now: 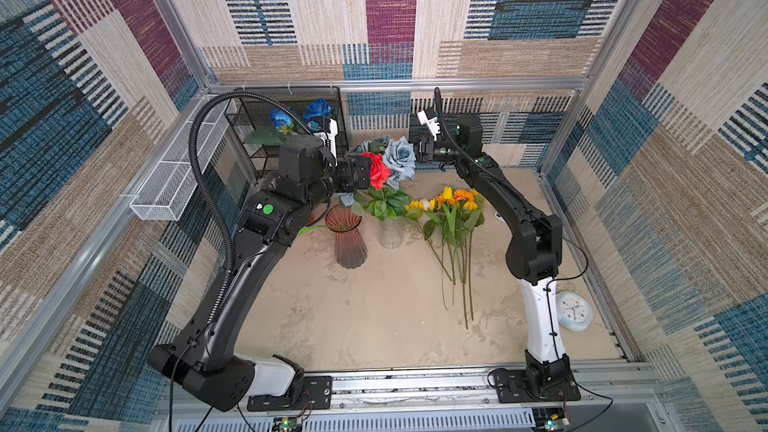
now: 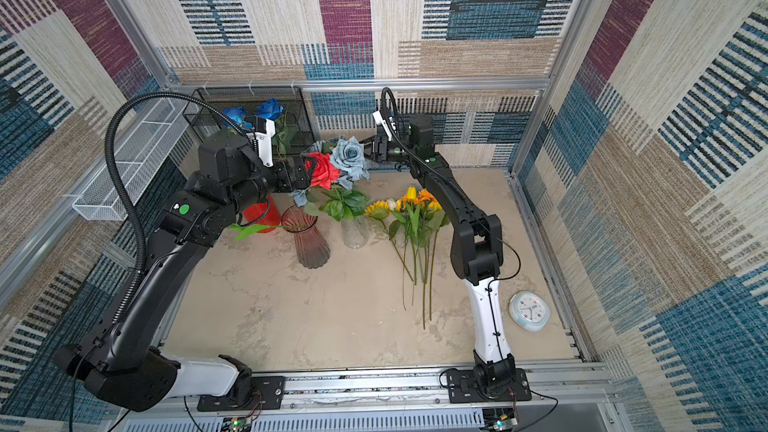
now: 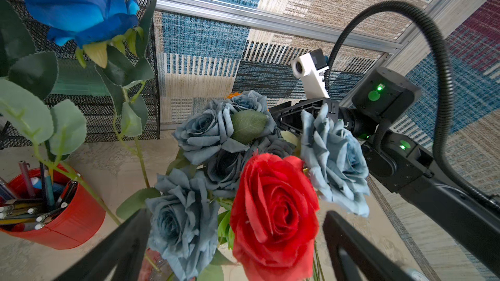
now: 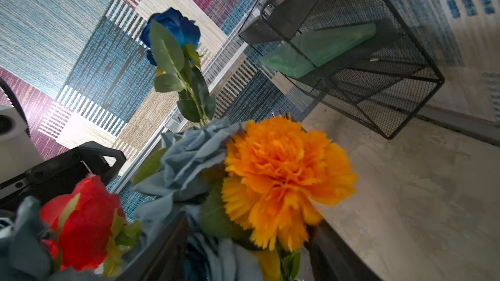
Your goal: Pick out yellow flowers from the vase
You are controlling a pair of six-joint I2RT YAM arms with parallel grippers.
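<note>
A clear vase (image 1: 390, 233) holds grey-blue roses (image 3: 182, 226) and a red rose (image 3: 273, 213). An orange-yellow flower (image 4: 286, 171) rises among them, close before my right gripper, whose fingers are part open on either side below its head. My left gripper (image 1: 360, 176) is open by the red rose. Yellow flowers (image 2: 408, 208) lie on the table to the right of the vase, stems toward the front.
A brown vase (image 1: 348, 244) stands left of the clear one. A red pen cup (image 3: 62, 218), a black mesh rack (image 4: 390, 99) and a clock (image 2: 529, 311) are around. The table's front middle is clear.
</note>
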